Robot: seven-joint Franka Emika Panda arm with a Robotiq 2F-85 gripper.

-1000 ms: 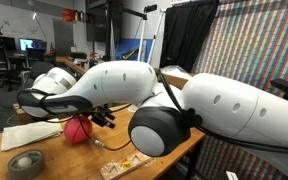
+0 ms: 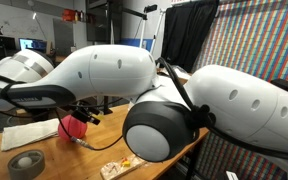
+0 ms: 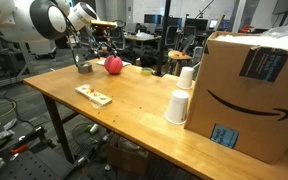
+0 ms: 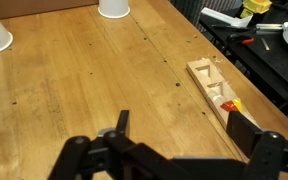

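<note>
My gripper stands open above the wooden table, its two black fingers wide apart with nothing between them. In the wrist view a light wooden board (image 4: 212,82) with small red and yellow bits lies on the right; the right finger side covers its near end. A red ball (image 3: 113,64) rests at the far part of the table in exterior view 2. Two white cups, a nearer cup (image 3: 177,106) and a farther cup (image 3: 187,77), stand toward the cardboard box. In exterior view 1 the arm partly hides the ball.
A large cardboard box (image 3: 246,110) fills the table's right end. A grey tape roll (image 2: 26,164) and a white cloth (image 2: 30,134) lie at the far end. Bare tabletop (image 3: 134,108) stretches between the board and the cups.
The arm's far part has shifted left and somewhat up in exterior view 1, altering how it covers the ball. Table objects appear to have stayed in place.
</note>
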